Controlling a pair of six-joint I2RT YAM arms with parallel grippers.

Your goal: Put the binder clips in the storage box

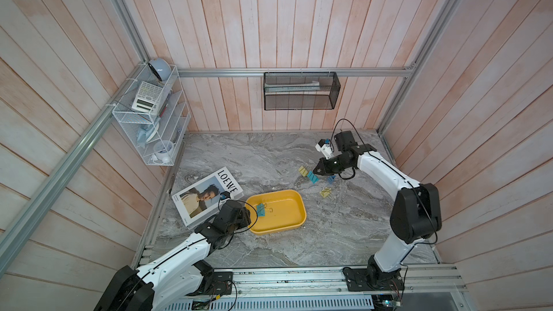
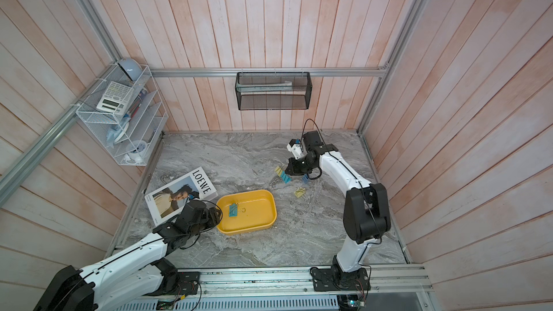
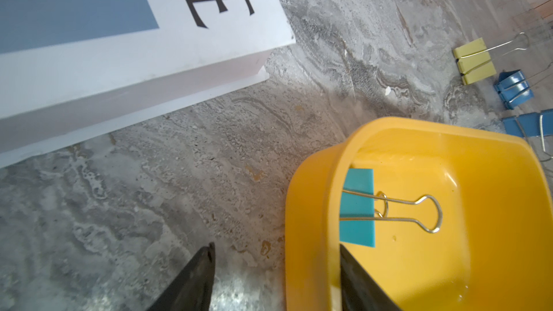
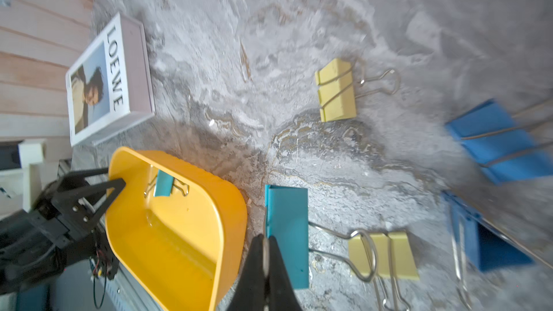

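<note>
My right gripper is shut on a wire handle of a teal binder clip (image 4: 292, 236), which hangs above the table. Another teal clip (image 3: 357, 233) lies inside the yellow storage box (image 1: 305, 210). Open, my left gripper straddles the box's left wall, one finger outside and one inside. Loose on the table in the right wrist view are a yellow clip (image 4: 337, 95), a second yellow clip (image 4: 397, 256) partly covered by the held clip's handle, a blue clip (image 4: 504, 141) and another blue clip (image 4: 489, 242).
A white LOEWE box (image 1: 208, 195) lies left of the storage box. A wire shelf (image 1: 155, 121) is on the left wall, and a black mesh basket (image 1: 301, 101) hangs at the back. The front right of the table is clear.
</note>
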